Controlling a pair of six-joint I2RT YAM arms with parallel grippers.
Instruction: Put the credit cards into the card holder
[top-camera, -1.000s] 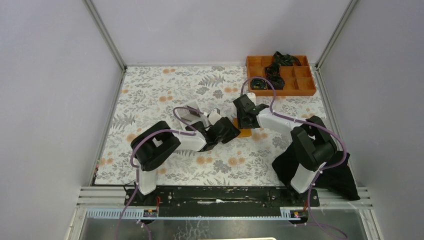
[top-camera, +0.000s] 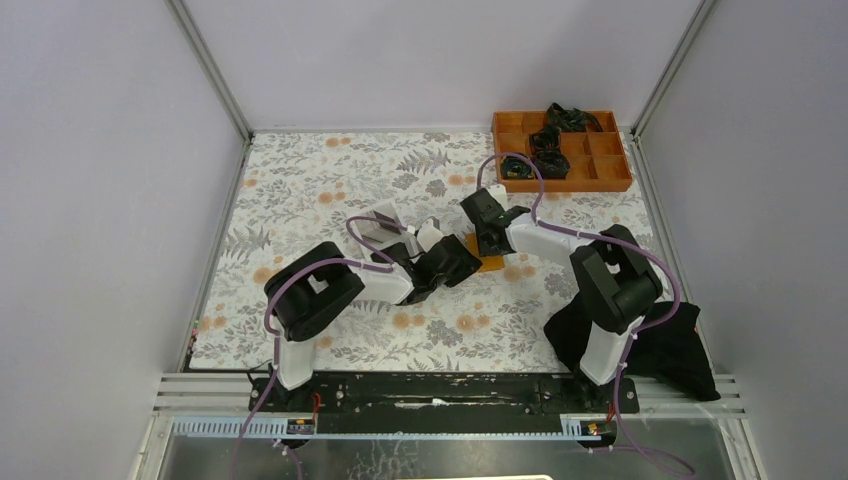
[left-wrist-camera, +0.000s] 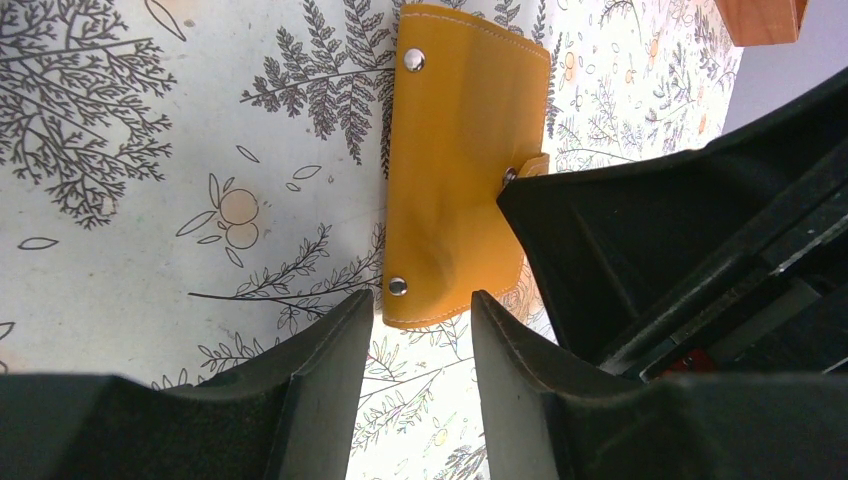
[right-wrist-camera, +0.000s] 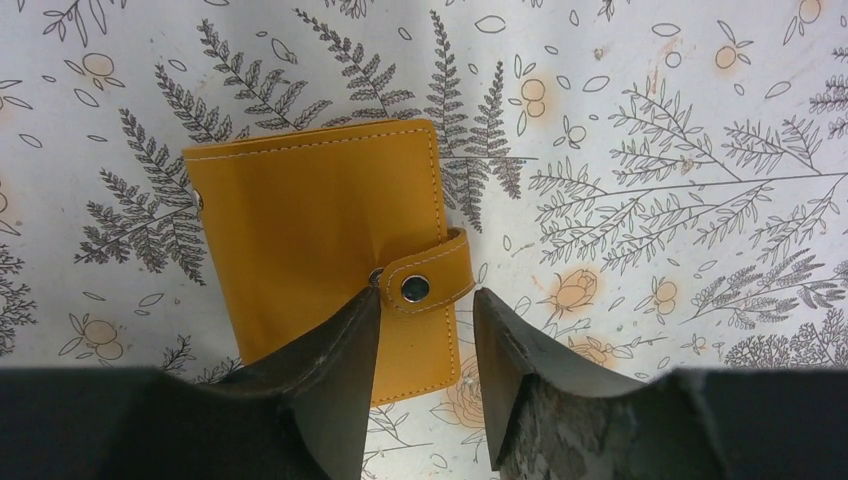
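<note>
A mustard leather card holder (right-wrist-camera: 300, 240) with an unsnapped strap (right-wrist-camera: 440, 270) lies flat on the patterned table, mostly under both arms in the top view (top-camera: 489, 263). My left gripper is low at the holder's edge beside a metal stud, fingers apart with nothing visible between them. My right gripper is over the strap and its snap, also open. In the left wrist view the black body of the other gripper covers part of the holder. No credit card can be clearly made out.
A wooden compartment tray (top-camera: 605, 170) with black items stands at the back right. A pale grey object (top-camera: 380, 217) lies partly under the left arm. Black cloth (top-camera: 680, 360) is at the front right. The back-left table is clear.
My right arm has shifted slightly to the left over the holder. The left arm has hardly moved.
</note>
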